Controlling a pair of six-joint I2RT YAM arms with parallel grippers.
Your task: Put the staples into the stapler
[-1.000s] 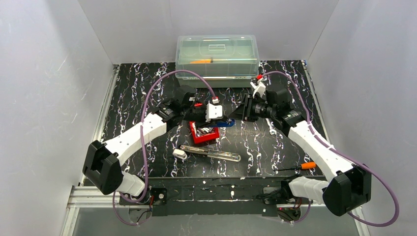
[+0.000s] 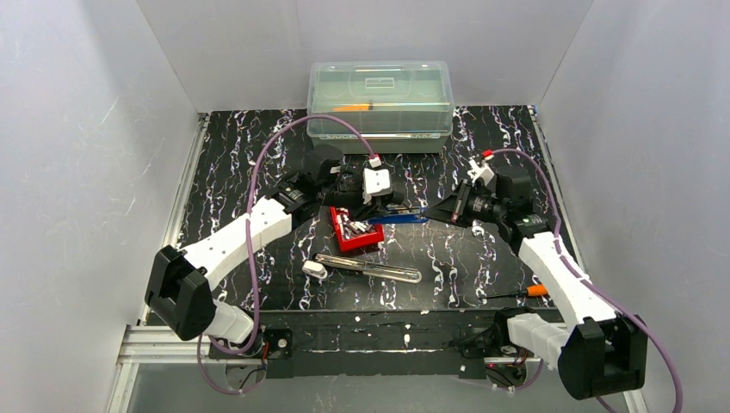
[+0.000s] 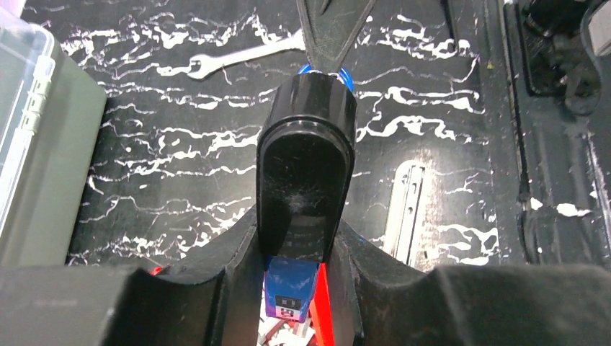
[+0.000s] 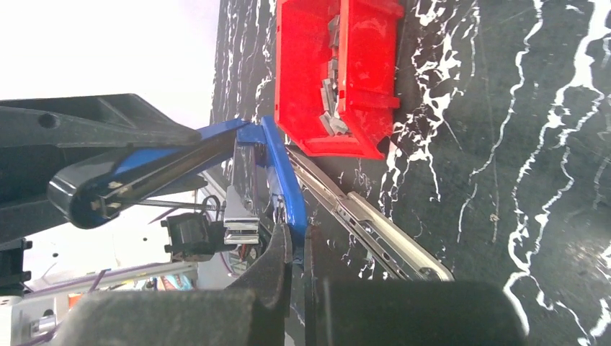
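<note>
A blue and black stapler [image 2: 401, 218] is held in the air between my two arms, above the mid-table. My left gripper has its fingers against both sides of the stapler body, whose black end [image 3: 302, 180] points towards the camera in the left wrist view. In the right wrist view the stapler stands unfolded, with a metal part [image 4: 241, 209] hanging by its hinge. My right gripper is shut on the end of its slim blue part [image 4: 288, 187]. Small grey metal pieces, perhaps staples [image 4: 330, 104], lie in the red bin [image 4: 367, 79].
A long metal rail-like tool [image 2: 368, 268] and a small white object [image 2: 315, 269] lie in front. The lidded clear box [image 2: 379, 99] stands at the back. An orange-handled screwdriver [image 2: 535, 291] is at right front, and a wrench [image 3: 238, 59] lies on the right.
My right gripper has come to the stapler, shut on its blue part and moved right. More blue shows between the arms than before. The left arm has stayed nearly still.
</note>
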